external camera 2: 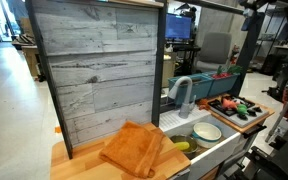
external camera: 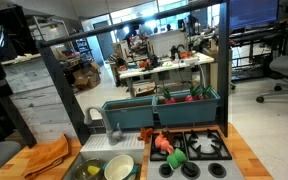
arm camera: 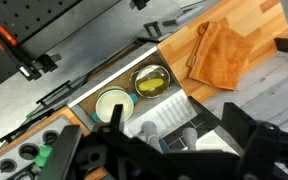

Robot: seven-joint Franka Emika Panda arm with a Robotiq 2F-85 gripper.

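Observation:
High above the counter, my gripper is open, with nothing between its dark fingers. Below it in the wrist view is the sink, where a metal pot (arm camera: 151, 80) holds a yellow item (arm camera: 152, 85). A pale bowl (arm camera: 111, 104) sits beside the pot. The orange cloth (arm camera: 220, 57) lies on the wooden counter, apart from the sink; exterior view 2 shows this cloth (external camera 2: 134, 148) lying somewhat rumpled. On the stove (external camera: 189, 148) are a red item (external camera: 164, 142) and a green item (external camera: 176, 158).
A curved faucet (external camera: 108, 122) rises behind the sink. Teal bins (external camera: 189, 108) with red and green items line the back of the counter. A dark post (external camera: 223, 70) and white plank wall (external camera 2: 99, 75) bound the space.

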